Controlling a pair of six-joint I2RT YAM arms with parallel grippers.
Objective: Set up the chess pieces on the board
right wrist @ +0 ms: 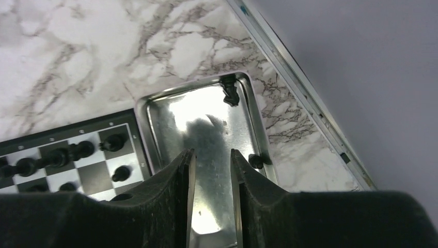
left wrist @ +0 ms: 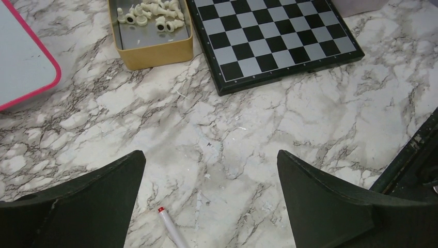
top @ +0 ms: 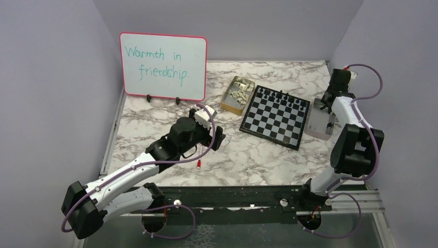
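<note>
Black pieces stand in rows along the far edge of the chessboard [top: 271, 119]. A tan box [top: 223, 103] of loose white pieces sits left of it. A metal tray [top: 319, 129] lies to the right; the right wrist view shows a black piece [right wrist: 230, 93] in its far corner and another [right wrist: 256, 161] at its side. My right gripper hangs over this tray, part open, with nothing visible between its fingers. My left gripper is open and empty above bare marble, left of the board.
A whiteboard [top: 162, 57] with green writing stands at the back left. A marker [left wrist: 170, 225] lies below the left gripper. Walls [top: 397, 103] close in on the right, near the right arm. The front middle of the table is clear.
</note>
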